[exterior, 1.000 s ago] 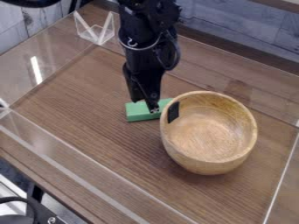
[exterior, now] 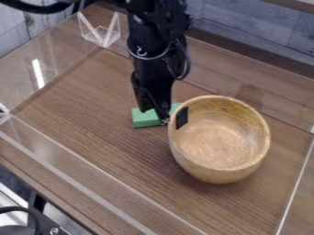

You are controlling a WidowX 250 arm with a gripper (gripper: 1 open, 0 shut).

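Observation:
The black arm hangs from the top centre, its gripper (exterior: 160, 97) pointing down just above a green block (exterior: 150, 117) on the wooden table (exterior: 73, 156). A round light-wood bowl (exterior: 221, 142) sits to the right of the block, with a dark patch at its left rim. The gripper looks narrow at its tips, but whether it is fully shut is hard to make out; nothing clearly shows held in it. The right part of the block is hidden behind the bowl and gripper.
White wire or plastic holders stand at the top left and left edge. A black cable lies at the bottom left. The table's left half and front are clear; a wall or board runs along the back right.
The gripper has shifted slightly down over the green block, covering a little more of it. The bowl and block appear in place.

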